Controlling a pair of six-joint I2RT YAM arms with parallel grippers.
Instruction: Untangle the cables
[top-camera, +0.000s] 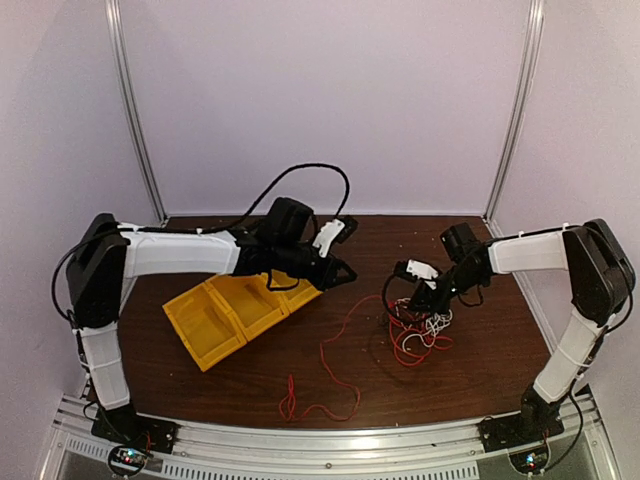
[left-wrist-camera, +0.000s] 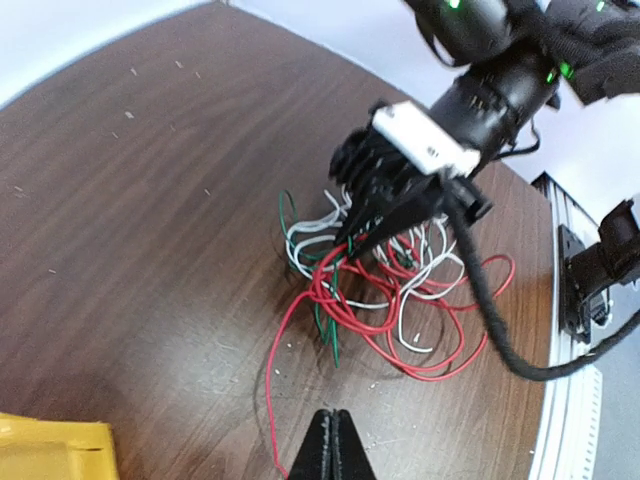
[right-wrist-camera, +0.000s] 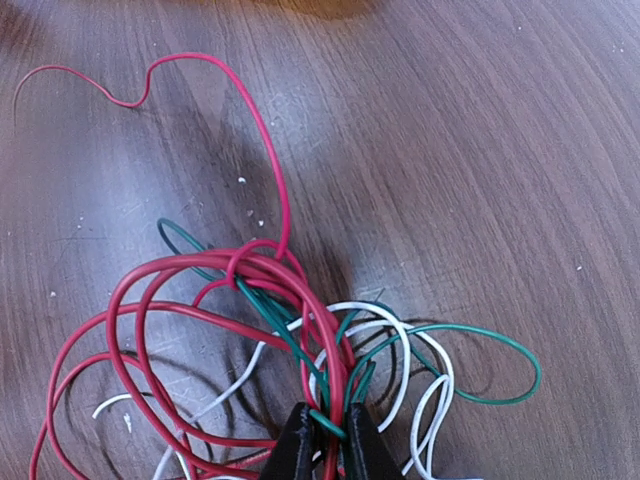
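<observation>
A tangle of red (right-wrist-camera: 150, 270), green (right-wrist-camera: 500, 400) and white (right-wrist-camera: 440, 395) cables lies on the right of the table. My right gripper is shut on red and green strands in it; exactly how many is hidden. From the tangle a single red length (top-camera: 330, 365) runs left and towards the front edge, ending in a small loop. Left of the tangle, my left gripper (top-camera: 345, 272) hangs over the table. Its fingers (left-wrist-camera: 322, 450) are shut with nothing visible between them, and the red strand (left-wrist-camera: 270, 400) passes beside and behind them.
A yellow divided bin (top-camera: 205, 325) stands at the left, partly under my left arm. Bare brown tabletop (top-camera: 230, 395) lies in front of it, and the back right is clear too.
</observation>
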